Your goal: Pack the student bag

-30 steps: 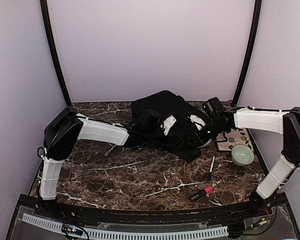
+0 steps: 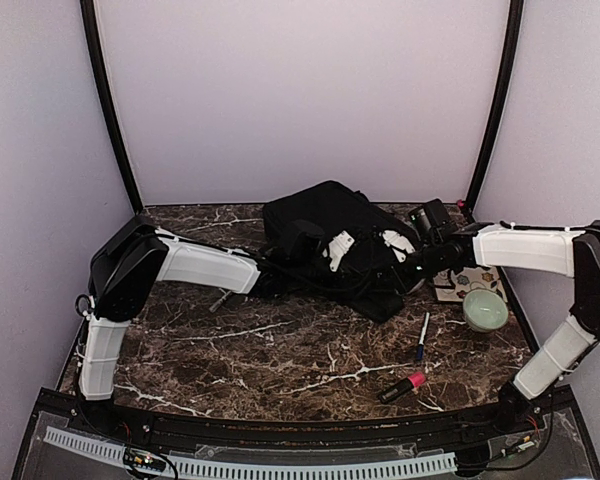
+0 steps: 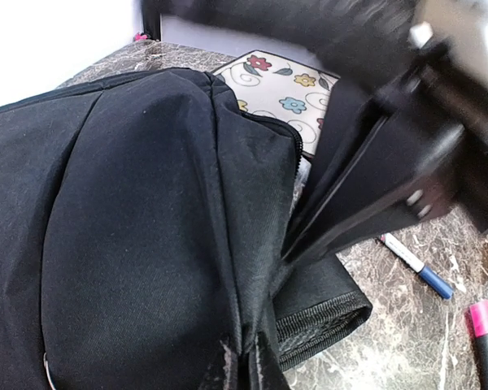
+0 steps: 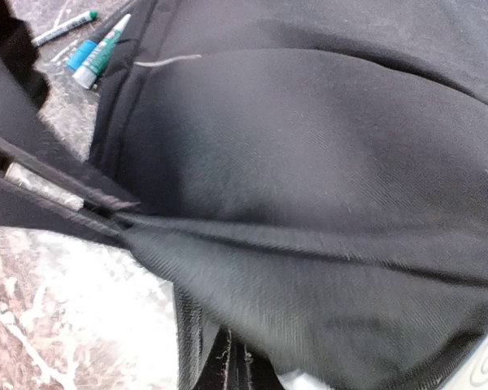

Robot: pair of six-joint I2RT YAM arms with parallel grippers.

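The black bag (image 2: pixel 325 212) lies at the back middle of the table, its dark cloth filling much of both wrist views. In the left wrist view my left gripper is shut on a fold at the bag's edge (image 3: pixel 228 268). That pinched fold also shows in the right wrist view, with the left fingers (image 4: pixel 73 207) coming in from the left. Close beside it, my right gripper has its tips under the drooping cloth (image 4: pixel 309 301); the fingers look near each other, and whether cloth lies between them is unclear. The bag's inside is hidden.
A blue-capped marker (image 2: pixel 422 338) and a pink-capped marker (image 2: pixel 402 387) lie at front right. A pale green bowl (image 2: pixel 485 310) stands near a flower-patterned item (image 3: pixel 281 89). Markers (image 4: pixel 104 53) lie on the bag's left side. The front left table is clear.
The right gripper moved a little to the right. My left arm and the loose items have stayed put.
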